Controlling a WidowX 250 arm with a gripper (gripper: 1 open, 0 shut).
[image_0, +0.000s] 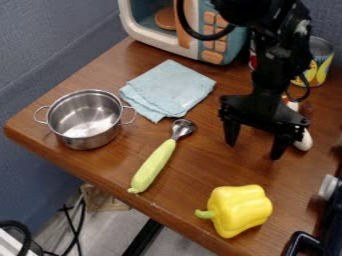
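Observation:
My black gripper (254, 141) is at the centre right, low over the wooden table, fingers apart with nothing visible between them. A white item (302, 140) lies behind its right finger, partly hidden. A metal scoop with a pale green-yellow handle lies left of the gripper. A yellow pepper (237, 210) sits near the front edge.
A steel pot (84, 120) stands at the left, a blue cloth (166, 88) behind. A toy microwave (154, 22) and a can (318, 62) stand at the back. Bare table (207, 170) lies in front of the gripper.

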